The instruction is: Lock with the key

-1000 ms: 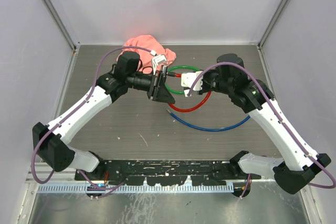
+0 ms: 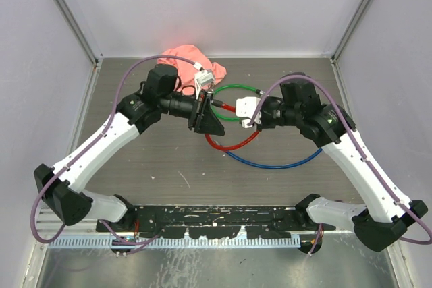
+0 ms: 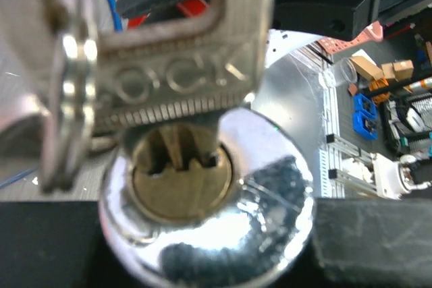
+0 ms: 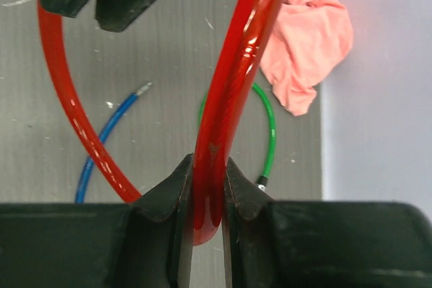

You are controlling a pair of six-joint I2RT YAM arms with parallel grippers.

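A chrome lock cylinder [image 3: 263, 197] with a brass keyway faces the camera in the left wrist view. A silver key [image 3: 179, 84] stamped with raised letters reaches into the keyway, and its metal ring hangs at the left. The dark fingers [image 3: 47, 244] of my left gripper [image 2: 206, 114] flank the lock on both sides; whether they press on it is unclear. My right gripper is shut on the red cable [image 4: 233, 79], close to the left gripper. The key is too small to make out in the top view.
A green cable [image 2: 234, 87] and a blue cable [image 2: 273, 166] lie on the wooden table. Behind them is a crumpled pink cloth [image 2: 189, 53]. The table's left and front parts are clear; the two grippers stand close together at the centre.
My right gripper has shifted slightly to the right, and the red cable's loop has swung lower and to the left. The left arm's elbow has moved a little left; its gripper barely shifts.
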